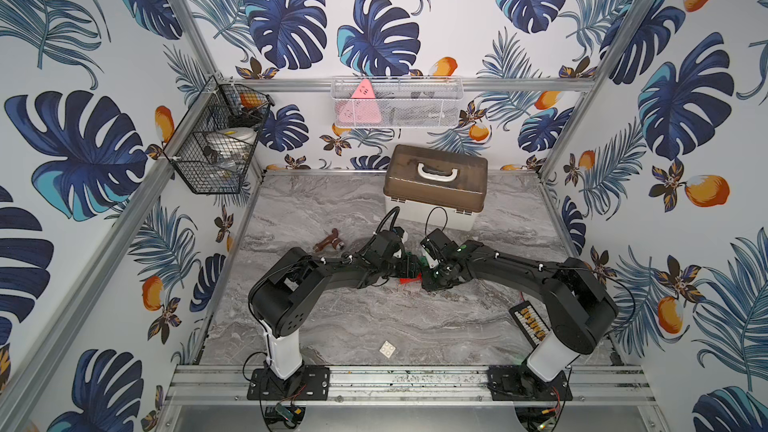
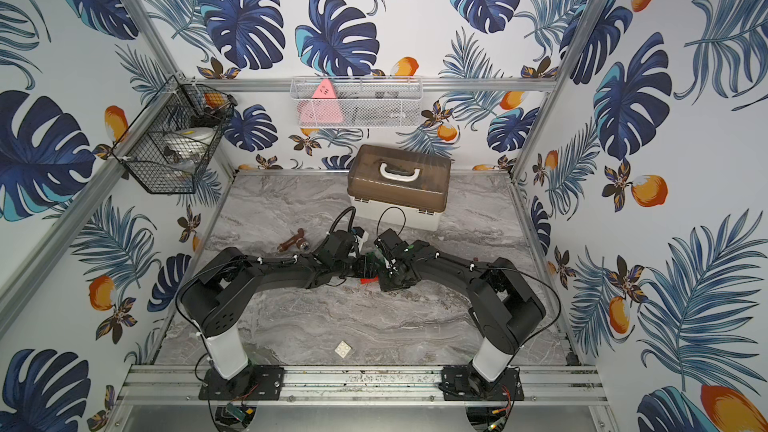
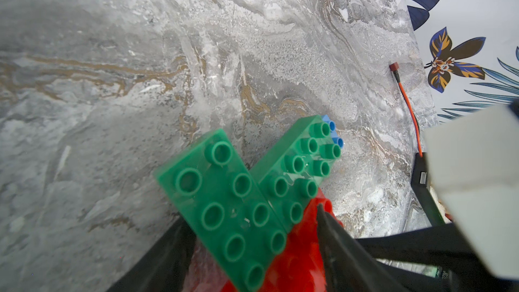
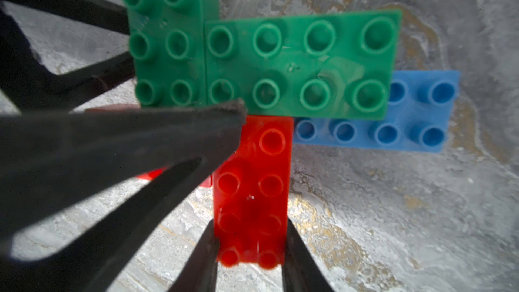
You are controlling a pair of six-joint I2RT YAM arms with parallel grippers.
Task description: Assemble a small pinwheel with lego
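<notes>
The pinwheel is a cluster of two green bricks (image 4: pixel 300 65), a blue brick (image 4: pixel 427 108) partly under one green brick, and red bricks. My right gripper is shut on the end of the long red brick (image 4: pixel 250 200), a finger on each side. My left gripper is open, its blurred fingers (image 3: pixel 167 259) spread on either side of the cluster. Between them lie the other green brick (image 3: pixel 227 205) and some red; whether either finger touches is hard to tell. Both top views show the arms meeting mid-table, hiding most of the cluster.
Behind the arms stands a brown-lidded toolbox (image 1: pixel 436 180). A brown object (image 1: pixel 328 241) lies left of it. Near the front edge sits a small white square (image 1: pixel 388 349), and a black tray (image 1: pixel 529 323) is at front right. The front middle of the table is free.
</notes>
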